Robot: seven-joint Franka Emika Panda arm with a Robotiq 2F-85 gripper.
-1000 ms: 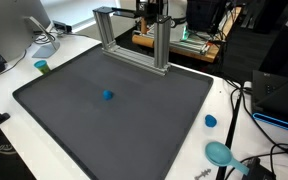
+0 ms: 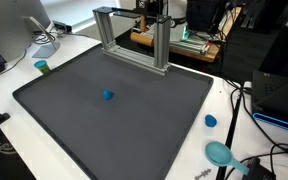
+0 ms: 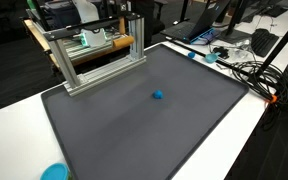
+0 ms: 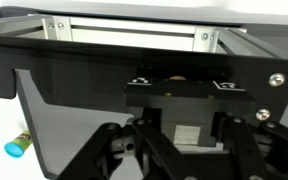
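My gripper is seen from behind in the wrist view, its two dark fingers standing apart with a light patch visible between them. Just past the fingertips is a black handle-like block (image 4: pixel 189 95) on the front of a black drawer-like tray (image 4: pixel 94 88). Whether the fingers touch that block I cannot tell. In exterior view 1 the tray lies within a metal frame (image 2: pixel 156 66) at the back of the grey mat (image 2: pixel 114 120). On the mat sits a small blue object (image 2: pixel 107 95), also a blue spot (image 3: pixel 158 95) in exterior view 2.
A green and blue cup (image 2: pixel 42 66) stands beyond the mat's far left corner. A second blue piece (image 2: pixel 211 121) and a teal bowl-like item (image 2: pixel 222 154) lie on the white table at right, close to cables. Most of the mat is bare.
Near the top of the frame the dark gripper parts have shifted slightly. The objects on the mat and table have stayed where they were.
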